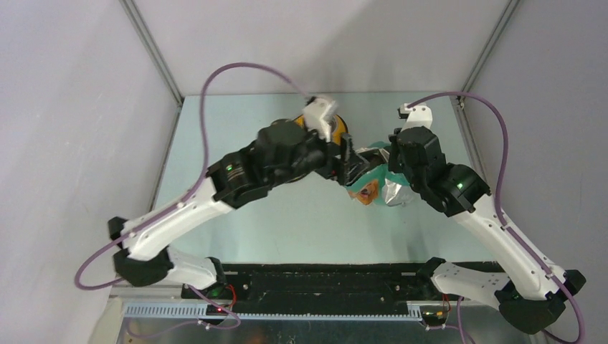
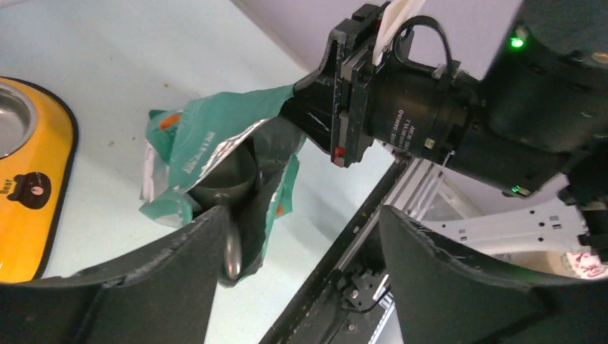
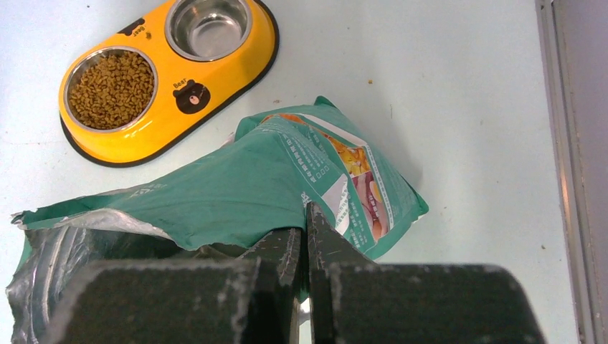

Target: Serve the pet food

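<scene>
The teal food bag lies open on its side. My right gripper is shut on the upper edge of its opening, also seen in the left wrist view. Inside the mouth is a dark scoop with a metal-looking handle. My left gripper is open, blurred, above and beside the bag mouth. The yellow double bowl has kibble in one bowl and an empty-looking steel bowl; from the top it is mostly hidden behind the left arm.
The pale board is clear left of the bowl and in front of the bag. Walls and metal rails bound it at the back and sides; a dark strip runs along the front edge.
</scene>
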